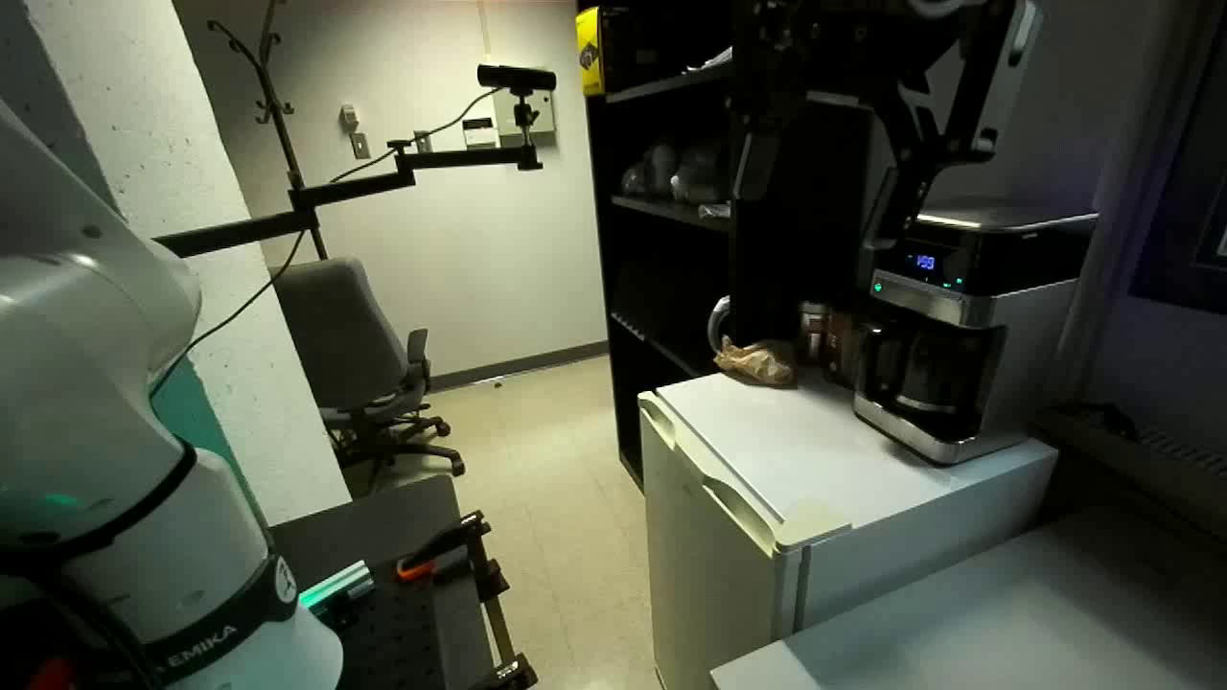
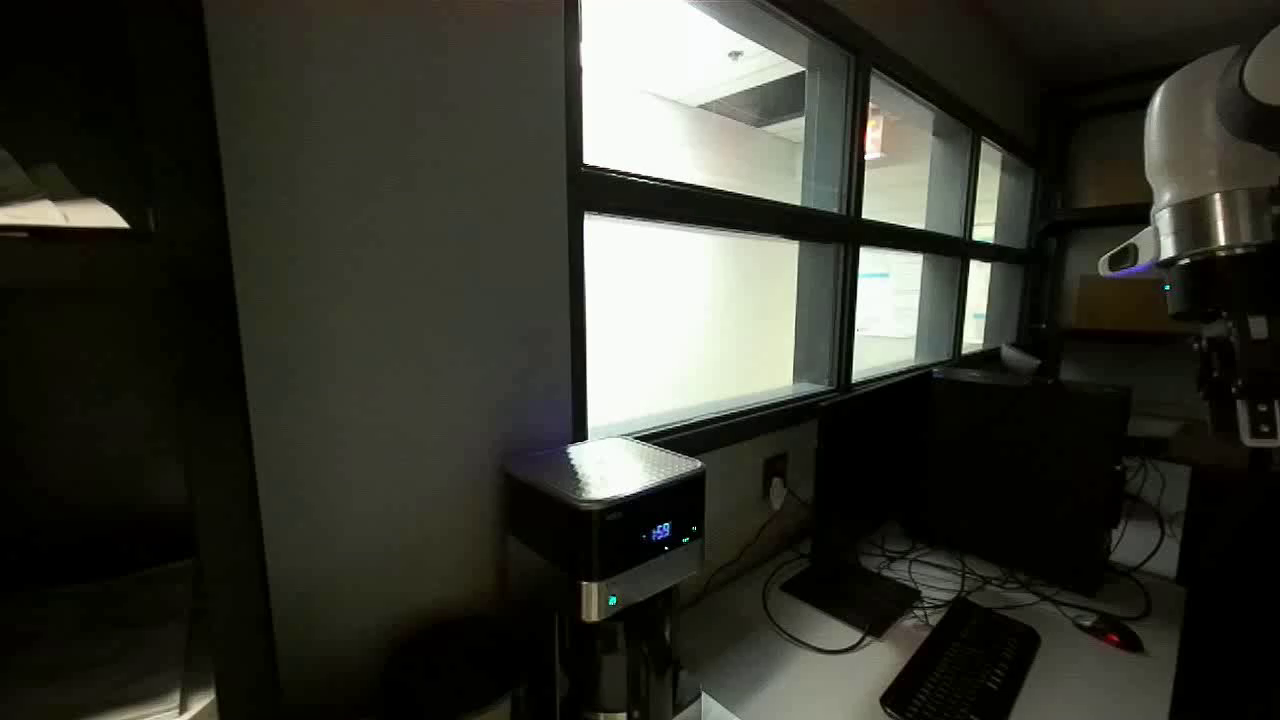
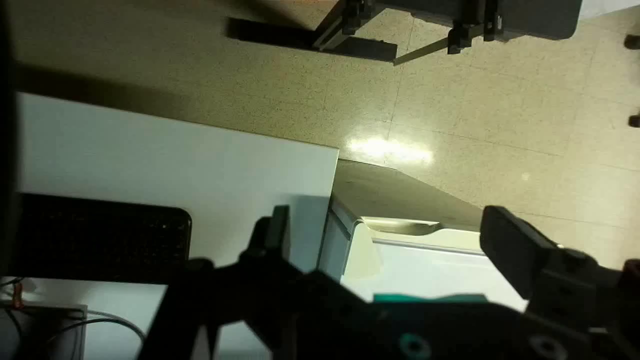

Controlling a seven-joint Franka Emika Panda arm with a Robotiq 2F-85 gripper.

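High over the white mini fridge, my gripper hangs with its fingers spread wide. In the wrist view the same gripper is open, and only the fridge top, desk edge and floor show beyond the gap. A black and silver coffee maker with a lit display stands on the fridge, its glass carafe inside. Near the back edge of the fridge lies a crumpled brown bag. The coffee maker also appears low in exterior view 2, while my gripper there is dark at the right edge.
A white desk adjoins the fridge, holding a keyboard, a mouse, monitors and loose cables. Dark shelves rise behind the fridge. The front part of the fridge top is clear.
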